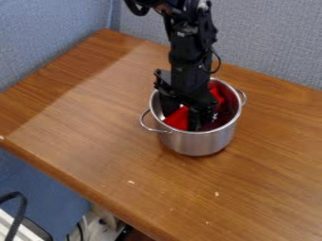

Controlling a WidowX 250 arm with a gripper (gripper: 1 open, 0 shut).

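A steel pot [194,140] with two side handles stands near the middle of the wooden table. Red material [178,119] shows inside it, partly hidden by my black arm. My gripper [189,107] is down inside the pot at the red contents; its fingertips are hidden, so whether it grips anything is unclear.
The table [88,141] is clear to the left, right and front of the pot. Grey padded walls stand behind and at the left. Cables lie beyond the table's lower left edge.
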